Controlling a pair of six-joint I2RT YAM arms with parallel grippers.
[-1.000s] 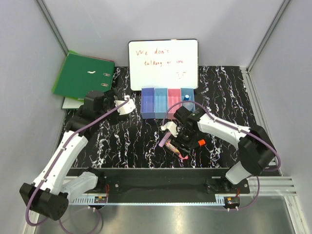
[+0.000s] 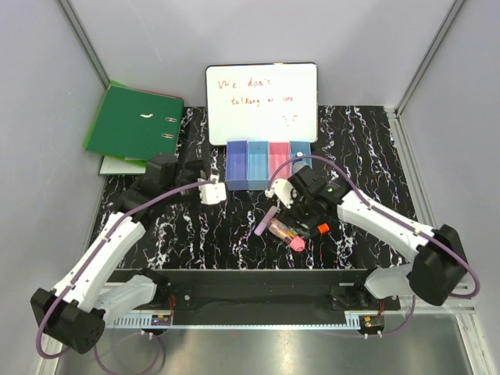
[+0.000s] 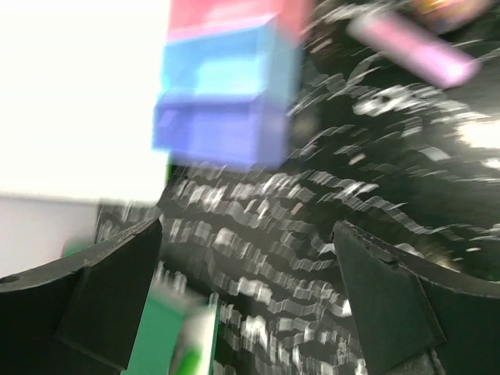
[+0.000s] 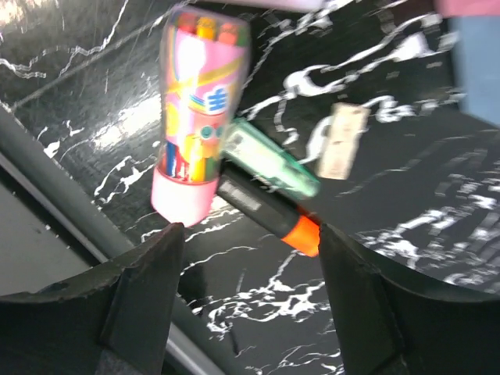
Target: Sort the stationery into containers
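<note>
My right gripper hovers part open over a pencil-case-like pink tube of coloured pens (image 4: 199, 94), a green marker (image 4: 266, 160), a black-and-orange marker (image 4: 266, 207) and a pale eraser-like piece (image 4: 344, 141), holding nothing visible. A pink stick (image 2: 266, 221) lies left of them. Four coloured compartments (image 2: 258, 164) stand before the whiteboard; a small item is in the right one. My left gripper is open and empty at the left, its view blurred.
Green binders (image 2: 125, 117) lie at the back left. The whiteboard (image 2: 261, 101) stands at the back. Marble surface is clear at centre left and right of the containers. The table's front edge runs below the pens.
My right arm has shifted right and slightly up in the top view, uncovering more of the pens. My left gripper has moved slightly, swinging downward.
</note>
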